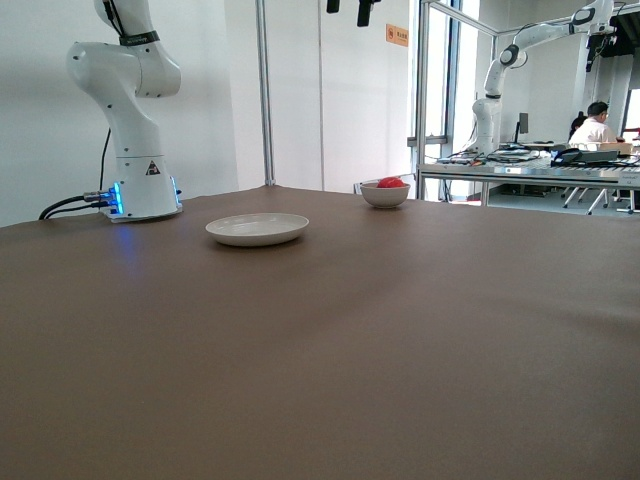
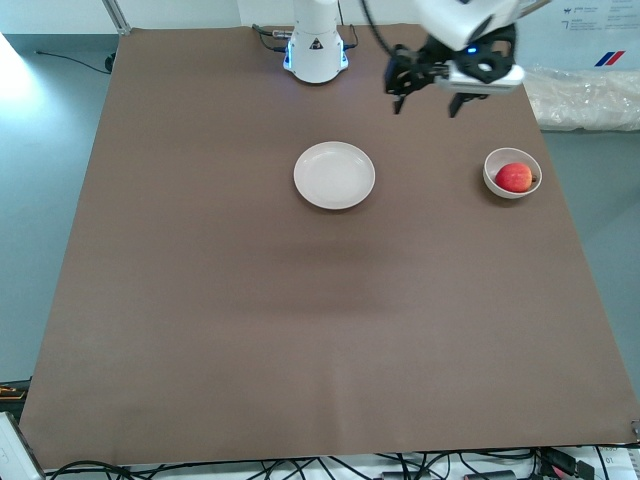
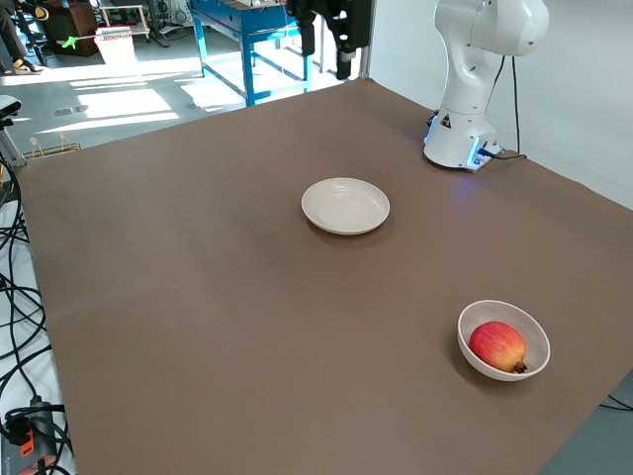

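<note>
A red apple (image 2: 513, 177) sits in a small white bowl (image 2: 498, 159) at the right of the left view; the right view shows the apple (image 3: 497, 344) near the front right. A flat white plate (image 2: 334, 175) lies empty on the brown table (image 2: 300, 310). My black gripper (image 2: 425, 105) hangs high above the table at the back, up and right of the plate and apart from both dishes. Its two fingers stand apart with nothing visible between them, also in the right view (image 3: 325, 49).
A white robot base (image 2: 316, 55) stands at the back edge, with cables behind it. Black cables run along the near edge in the left view. The middle and front of the table are clear.
</note>
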